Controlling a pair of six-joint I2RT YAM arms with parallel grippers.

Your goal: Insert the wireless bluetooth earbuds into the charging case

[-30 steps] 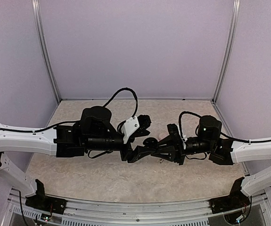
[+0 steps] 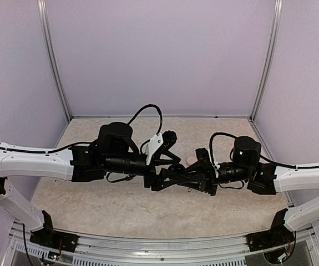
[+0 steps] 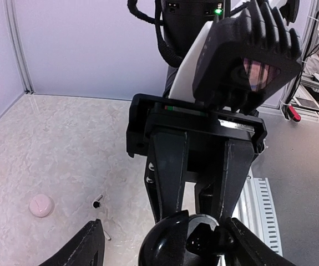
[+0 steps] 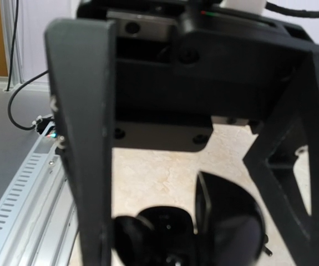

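Note:
The charging case [image 3: 165, 244] is black and rounded. My right gripper [image 2: 188, 176] is shut on it, its two fingers [image 3: 169, 172] reaching down to it in the left wrist view. My left gripper [image 2: 169, 168] is part open, with dark fingers [image 3: 87, 249] on either side of the case; whether they touch it cannot be told. In the right wrist view a curved black part of the case [image 4: 231, 221] shows between the left gripper's fingers. A small black piece [image 3: 97, 201] lies on the table and may be an earbud; what the case holds is unclear.
A pale pink disc [image 3: 41, 205] and a short thin white piece [image 3: 107, 235] lie on the beige tabletop [image 2: 148, 210]. Both arms meet over the middle, with open table in front and behind.
My left gripper has shifted slightly right, bringing its fingers further around the case. The right arm and the case have barely moved.

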